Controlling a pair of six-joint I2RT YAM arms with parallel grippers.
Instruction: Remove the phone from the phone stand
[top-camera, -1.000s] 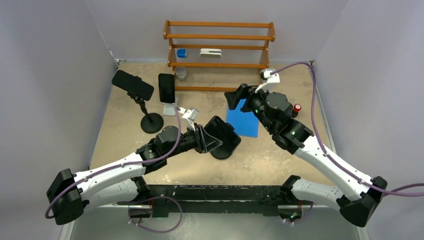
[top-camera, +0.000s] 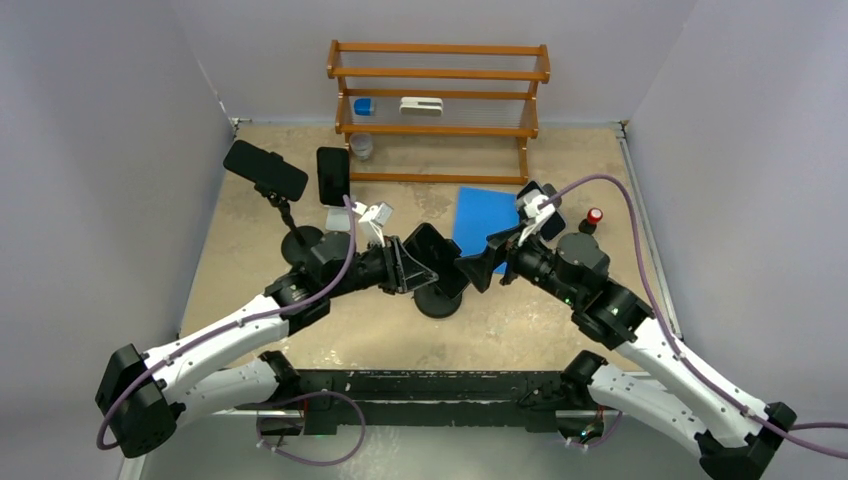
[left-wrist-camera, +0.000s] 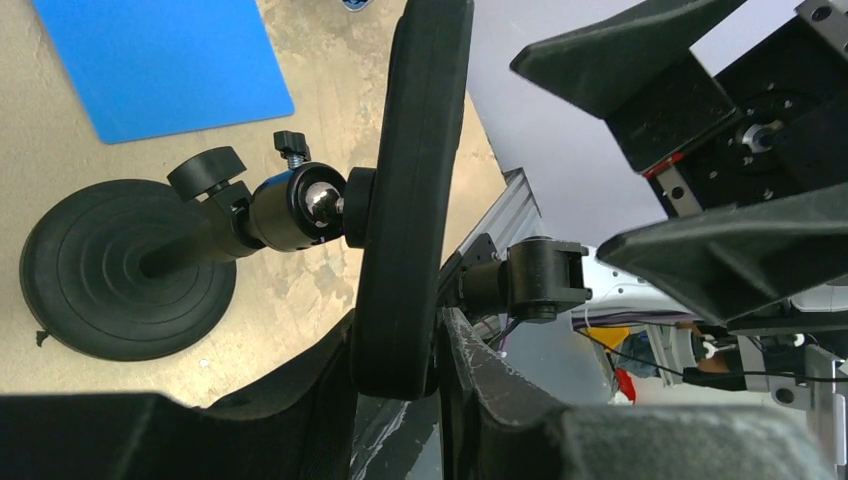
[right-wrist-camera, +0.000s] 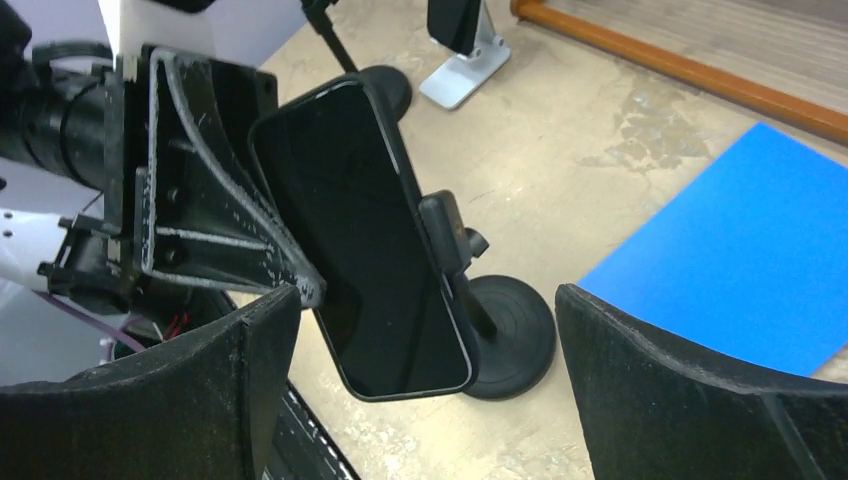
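A black phone sits in the clamp of the centre phone stand, whose round base and ball joint show in the left wrist view. My left gripper (top-camera: 412, 268) is shut on the phone and its holder (left-wrist-camera: 405, 220), gripping the lower end in its own view. My right gripper (top-camera: 480, 262) stands open just right of the phone, with nothing between its fingers.
A blue mat (top-camera: 468, 215) lies behind. Other phones on stands (top-camera: 265, 168) stand at the left and back, one partly hidden at the right. A wooden rack (top-camera: 438, 130) is at the back, a red-topped bottle (top-camera: 593, 218) at the right.
My right gripper has swung down and toward the front to beside the phone. My left gripper, with the phone in it, has shifted slightly back and left.
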